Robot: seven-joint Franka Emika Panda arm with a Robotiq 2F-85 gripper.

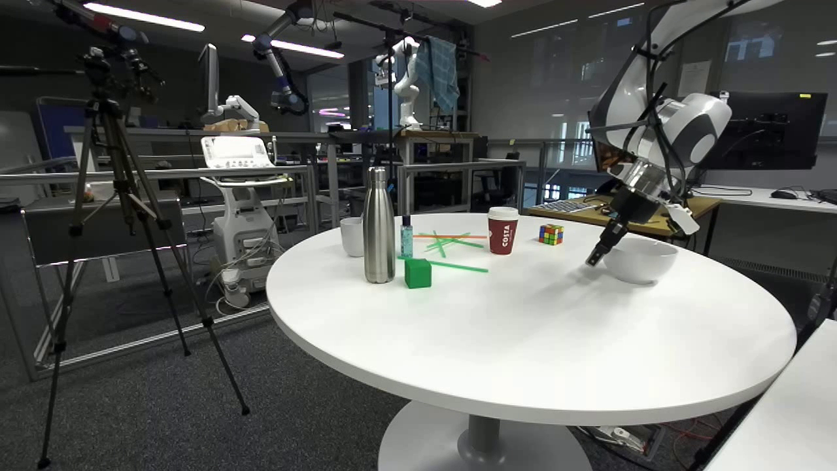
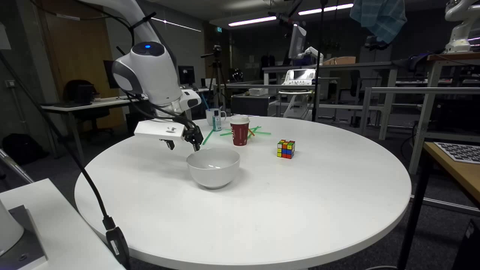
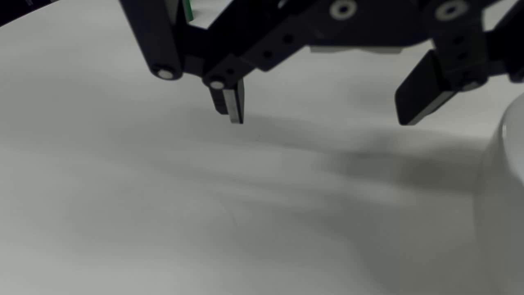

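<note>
My gripper is open, its two dark fingers wide apart above bare white table. Nothing shows between them. A white bowl point(image 2: 214, 167) stands upright just beside the gripper; its outer wall point(image 3: 501, 211) fills the right edge of the wrist view. In exterior view 1 the fingertips overlap the bowl's left side, while exterior view 2 has them behind its far rim. Whether they touch it cannot be told. The visible inside of the bowl looks empty. A Rubik's cube point(image 2: 286, 149) and a red Costa cup point(image 1: 503, 231) with a white lid sit farther off.
A steel bottle point(image 1: 380, 227), green cube point(image 1: 418, 273), white mug point(image 1: 352, 237), small blue bottle point(image 1: 406, 238) and several green straws point(image 1: 455, 266) occupy the table's far side from the bowl. Free room covers the front of the round table point(image 1: 533, 345).
</note>
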